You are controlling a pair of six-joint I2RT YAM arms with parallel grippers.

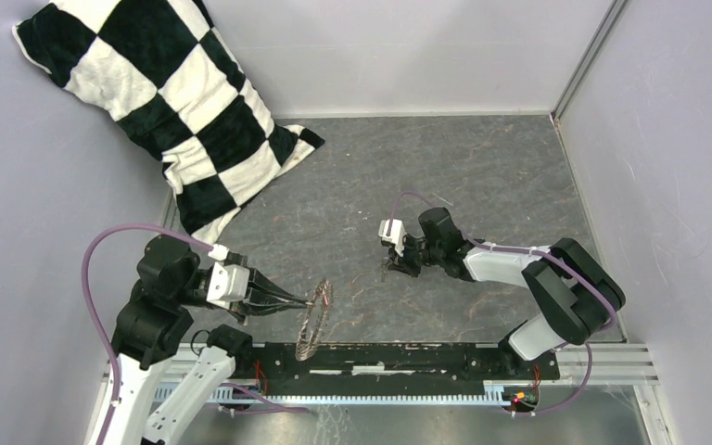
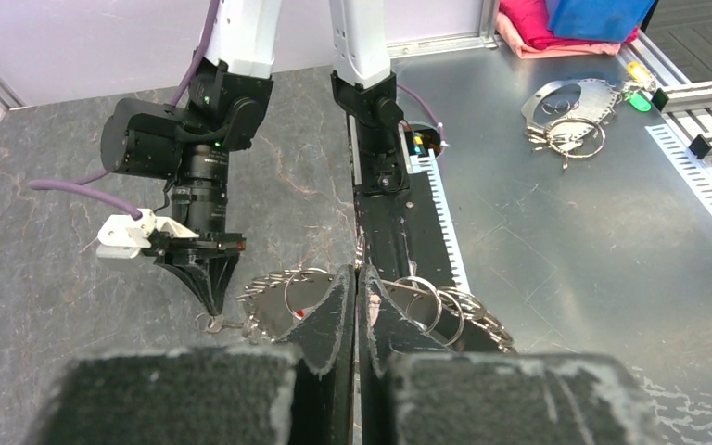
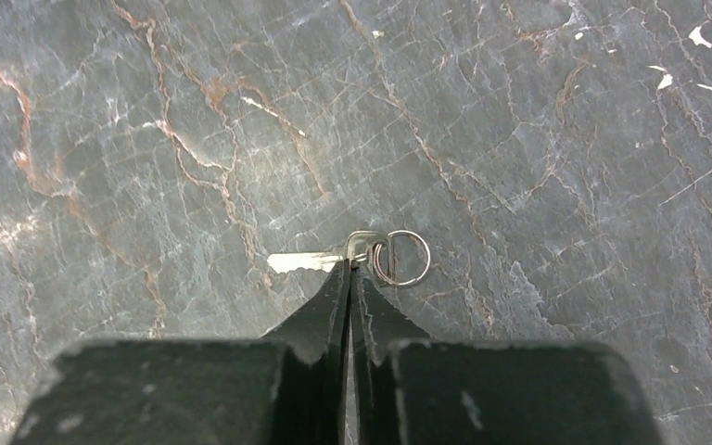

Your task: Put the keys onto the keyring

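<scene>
A large keyring (image 1: 313,324) with many small rings round its edge hangs in the air at the left front. My left gripper (image 1: 310,302) is shut on its upper part; in the left wrist view the disc-like keyring (image 2: 320,292) spreads to both sides behind the fingertips. A silver key (image 3: 304,261) with small split rings (image 3: 413,260) at its head lies on the grey table. My right gripper is shut, its tips right at the key's head. Whether the key is pinched between them cannot be told.
A second keyring (image 2: 570,120) lies on the metal surface beyond the black rail (image 2: 391,232), near a blue bin (image 2: 598,17). A checkered cloth (image 1: 185,111) covers the back left. The table's middle and back are clear.
</scene>
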